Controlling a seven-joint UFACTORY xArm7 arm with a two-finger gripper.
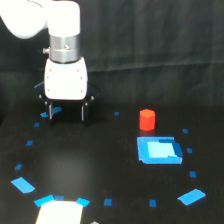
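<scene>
At the upper left my gripper (68, 116) points downward, its two dark fingers spread wide with no object between them. A small red block (147, 120) stands on the dark table, well to the right of the gripper. Just in front of the block lies a shallow blue tray (142, 152) with a light blue inner floor, and nothing shows inside it. The block is outside the tray, behind its back rim.
A whitish object (60, 213) is cut off by the bottom edge at left. Several flat blue marks, such as one blue strip (191, 197), dot the table. The middle of the table is clear.
</scene>
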